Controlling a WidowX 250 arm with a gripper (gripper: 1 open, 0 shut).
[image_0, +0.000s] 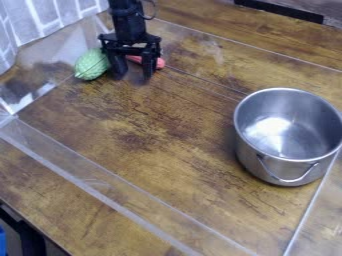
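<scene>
The black gripper is at the upper left, low over the table between a green cabbage-like object and a pink-red item. The red item lies partly hidden behind the gripper. Whether the fingers are open or shut, or hold anything, is too dark and small to tell. A large steel pot stands on the right of the wooden table.
Clear plastic walls or strips edge the table at the left and bottom. A light patterned cloth is at the top left. The middle of the table is clear.
</scene>
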